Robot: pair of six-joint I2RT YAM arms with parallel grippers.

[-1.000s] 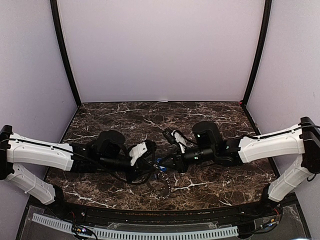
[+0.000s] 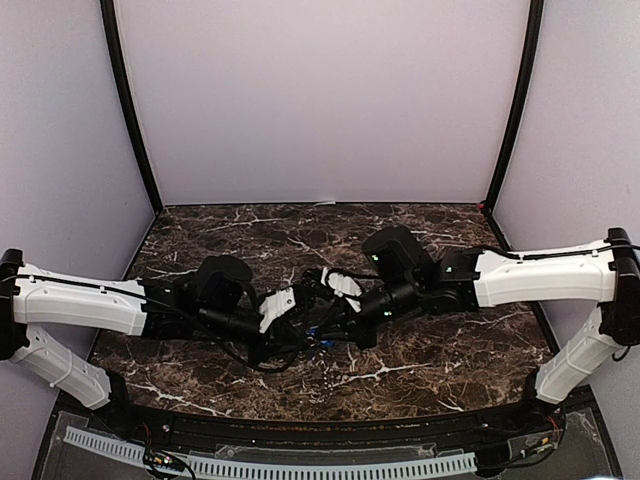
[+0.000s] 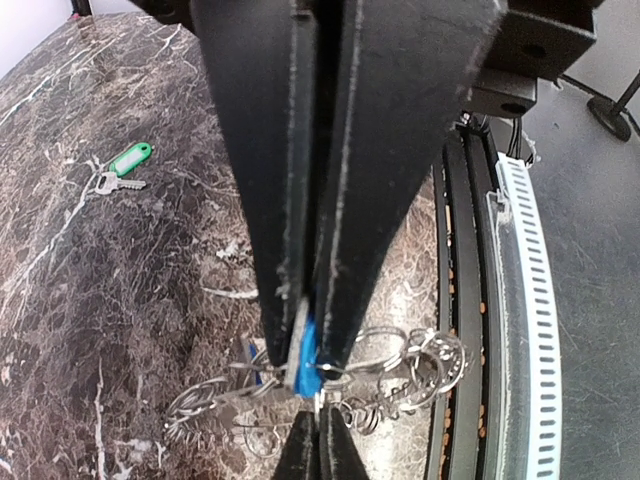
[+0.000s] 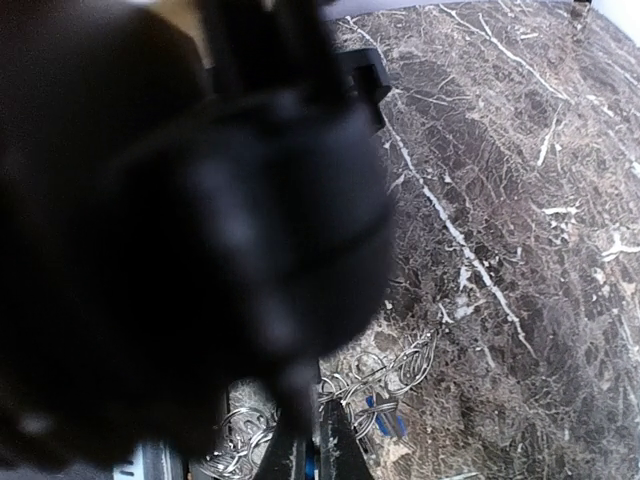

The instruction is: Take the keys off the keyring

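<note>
In the left wrist view, the dark fingers of my right gripper are shut on a blue-headed piece (image 3: 308,360), seemingly a key; a silver plate lies beside it. Just below, my left gripper has its narrow tips together at a thin silver part; whether they grip it is unclear. Silver chain and rings (image 3: 410,365) spread to both sides. In the right wrist view, a blurred left arm (image 4: 260,240) covers much of the scene, and chain links (image 4: 395,370) and another blue piece (image 4: 388,420) show near my right gripper.
A loose silver key (image 3: 115,183) and a green tag (image 3: 130,158) lie on the dark marble table (image 3: 120,290). Both arms meet close together near the table's middle. A white slotted strip (image 2: 330,467) runs along the front. Behind the arms the table is clear.
My right gripper and wrist have turned and shifted slightly up and left, staying close to the left one. The chain below them hangs in a narrower line than before. The left arm barely moved.
</note>
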